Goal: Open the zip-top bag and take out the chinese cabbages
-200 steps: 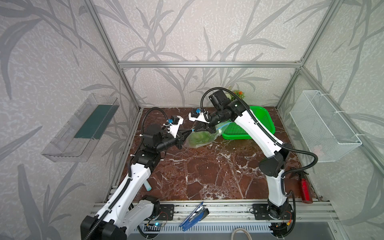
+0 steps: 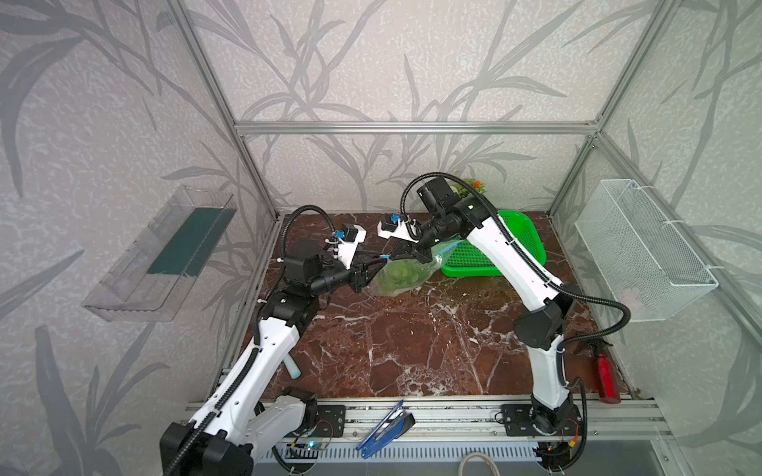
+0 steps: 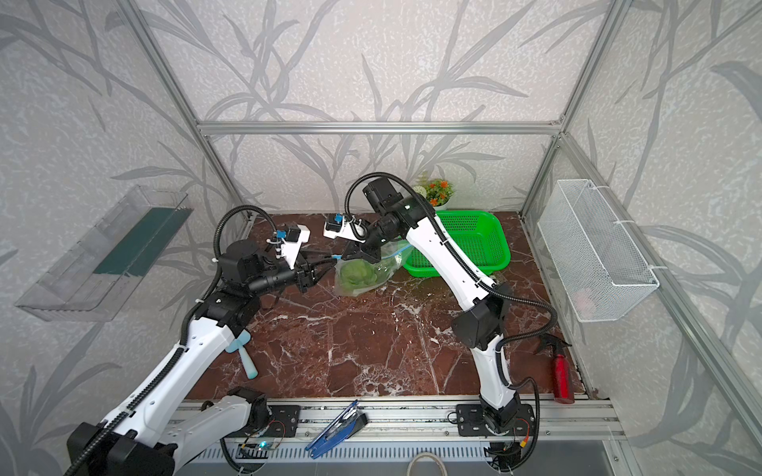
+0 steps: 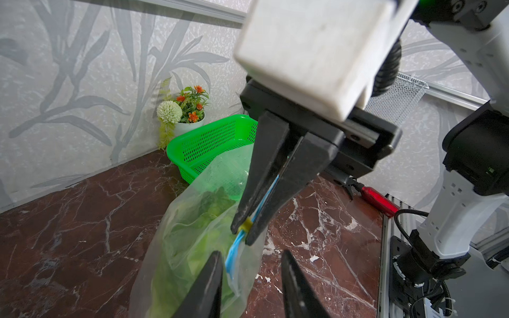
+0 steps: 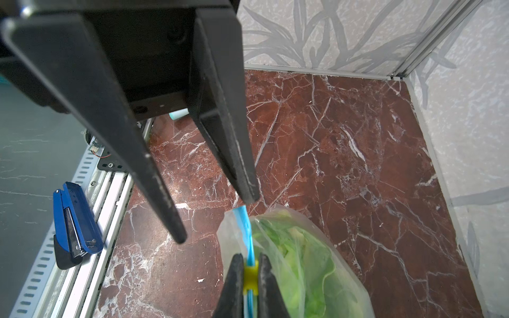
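The translucent zip top bag (image 3: 365, 277) holds pale green leafy cabbage (image 5: 297, 259) and hangs between the grippers, near the middle of the workspace. My right gripper is shut on the bag's blue zip strip (image 4: 236, 249) at a yellow slider (image 5: 250, 286). My left gripper stands open beside the strip's end, its fingers either side of and just short of the blue edge in the left wrist view.
A green basket (image 2: 500, 265) sits at the back right, with a flower pot (image 4: 188, 127) behind it. A red spray bottle (image 3: 560, 373) stands at the front right; a blue stapler (image 3: 337, 428) lies on the front rail. The front middle table is clear.
Compared with a second ago, both grippers have shifted slightly right in the top left view, and the bag with them.
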